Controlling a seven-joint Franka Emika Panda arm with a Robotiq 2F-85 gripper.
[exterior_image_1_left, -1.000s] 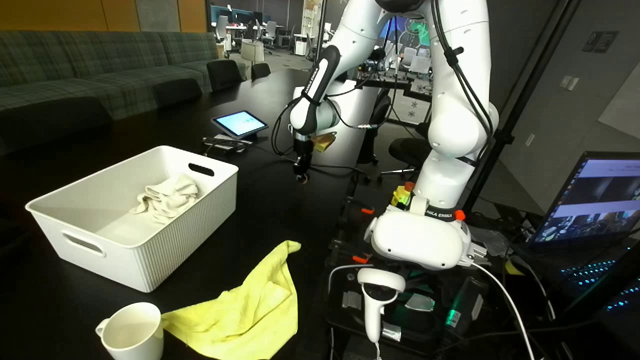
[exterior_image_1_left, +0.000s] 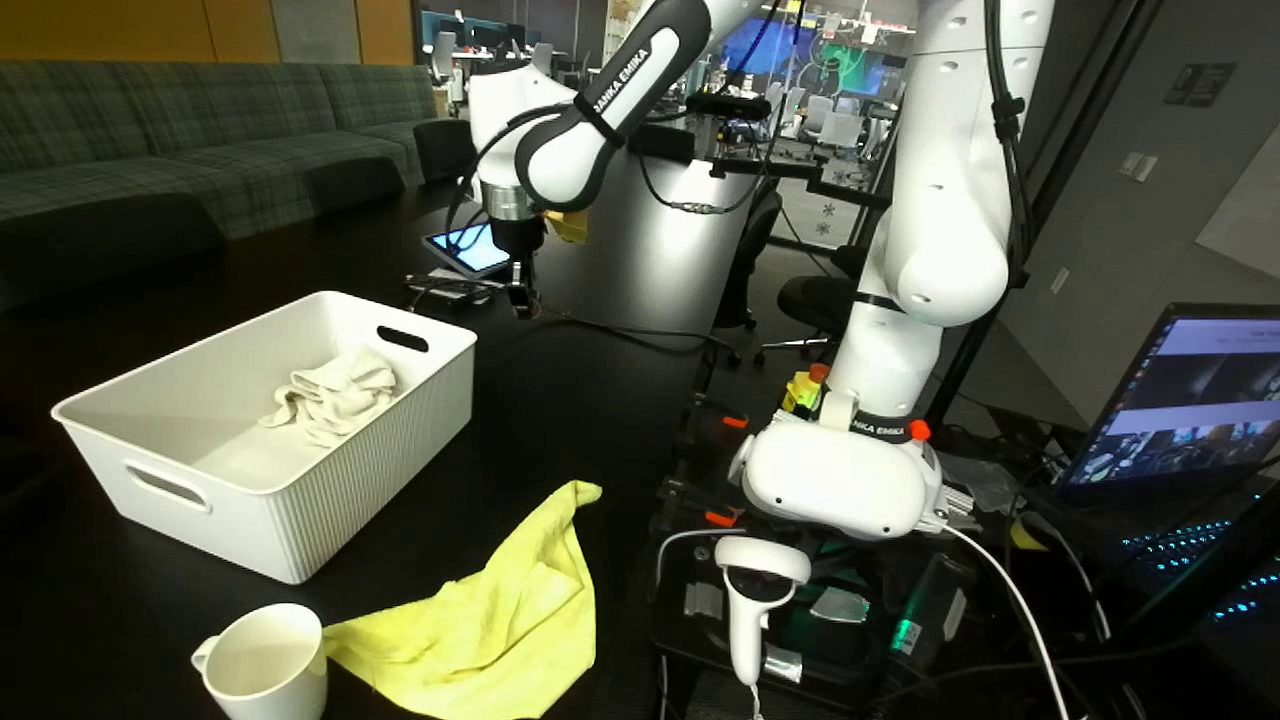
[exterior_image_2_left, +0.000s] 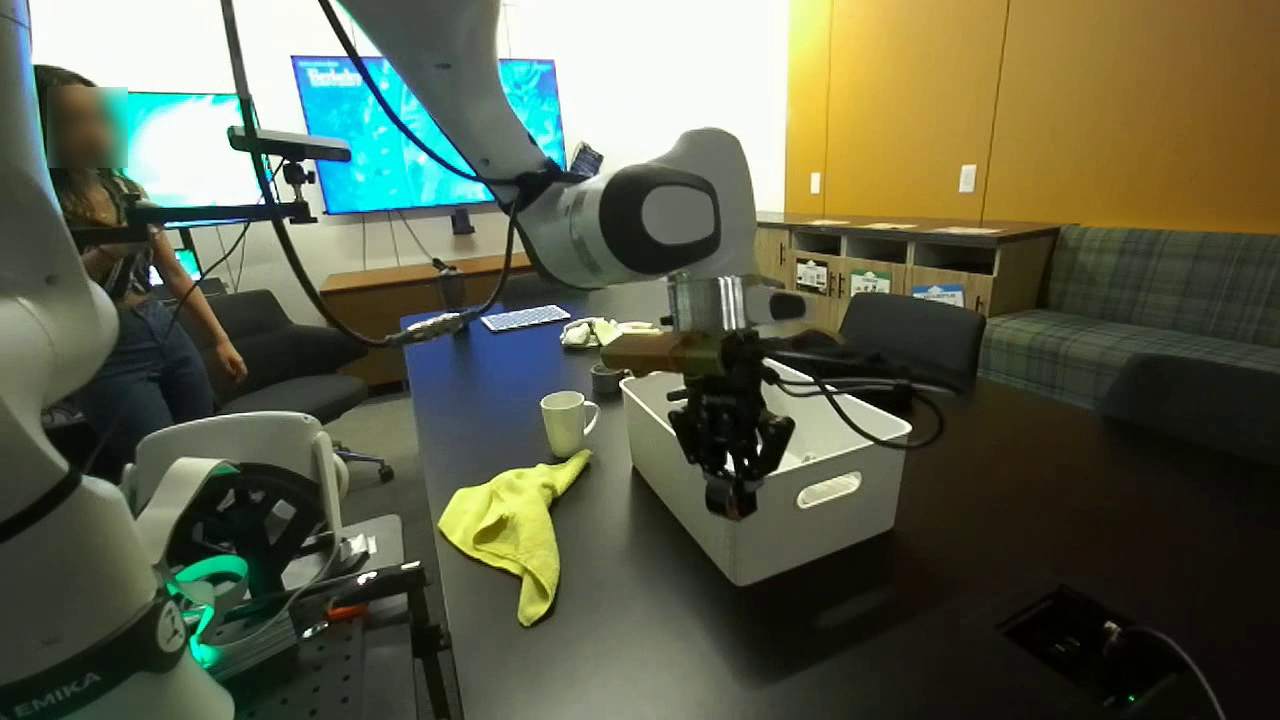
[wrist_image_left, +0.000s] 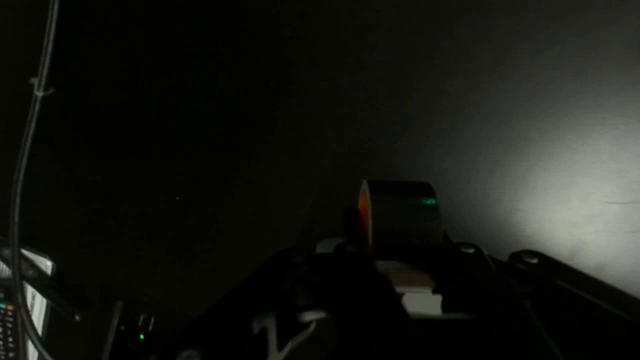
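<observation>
A small dark cylindrical roll (wrist_image_left: 405, 213) with an orange inner side shows at the fingertips in the wrist view; it looks like tape. My gripper (exterior_image_1_left: 522, 294) is shut on it, raised over the black table beyond the white bin's far right corner in exterior view 1. From exterior view 2, the gripper (exterior_image_2_left: 729, 462) appears in front of the bin's handled end, outside its walls, with the roll (exterior_image_2_left: 731, 499) at its lower tip. The white bin (exterior_image_1_left: 384, 438) holds a crumpled pale cloth (exterior_image_1_left: 342, 394).
A yellow cloth (exterior_image_1_left: 504, 612) and a white mug (exterior_image_1_left: 270, 660) lie near the bin. Behind the gripper is a tablet (exterior_image_1_left: 477, 248), with cables on the table. A dark cup (exterior_image_2_left: 607, 379) stands close to the bin. The table right of the bin has the yellow cloth on it in exterior view 1.
In exterior view 1 my gripper has risen and moved left, carrying the roll closer to the bin's far end. The bin, cloths and mug have stayed put.
</observation>
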